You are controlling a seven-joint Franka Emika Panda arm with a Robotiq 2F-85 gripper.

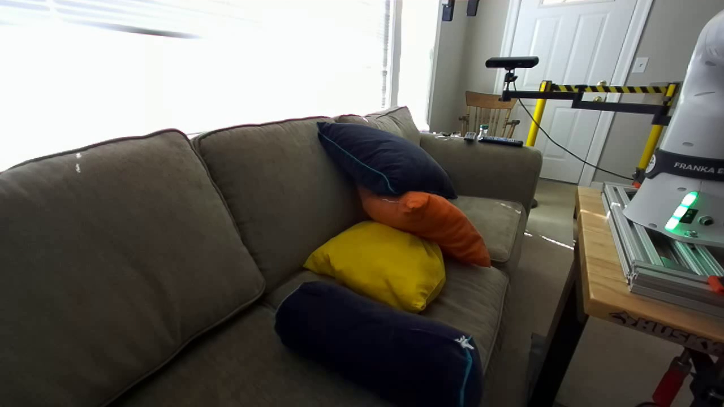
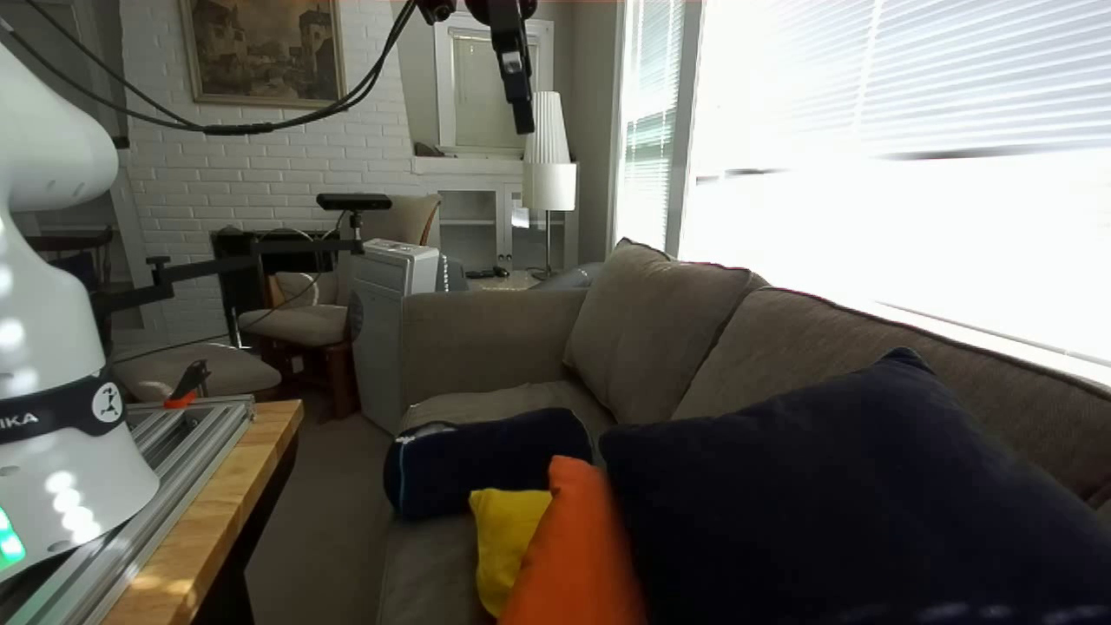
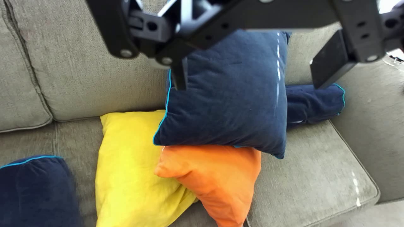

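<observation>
In the wrist view my gripper stands open, its two fingers wide apart with nothing between them. Beyond it a square navy pillow with light-blue piping leans on the sofa back. An orange pillow lies under its lower edge and overlaps a yellow pillow. On the near side of the yellow one in exterior view 1 lies a navy bolster. Another navy cushion sits partly behind the square pillow, by the sofa arm. Exterior view 2 shows the gripper's fingertips only at the top, high above the sofa.
The grey-brown sofa runs below the bright window. Remotes and small items lie on its far arm. The robot's wooden bench stands across a gap of floor. Cables hang along the arm.
</observation>
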